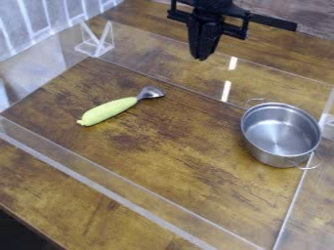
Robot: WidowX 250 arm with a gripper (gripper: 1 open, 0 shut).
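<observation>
My black gripper [202, 51] hangs at the top centre of the view, shut, with nothing visible between its fingers. Below it to the left, a yellow corn-like object [107, 111] lies on the wooden table, with a small metal utensil [148, 94] at its upper right end. A steel pot [279, 137] with wire handles stands at the right, apart from both.
Clear plastic panels [96, 39] edge the work area. The middle and front of the wooden table [163, 186] are bare. A grey surface with white brick-pattern lines [33, 24] is at the top left.
</observation>
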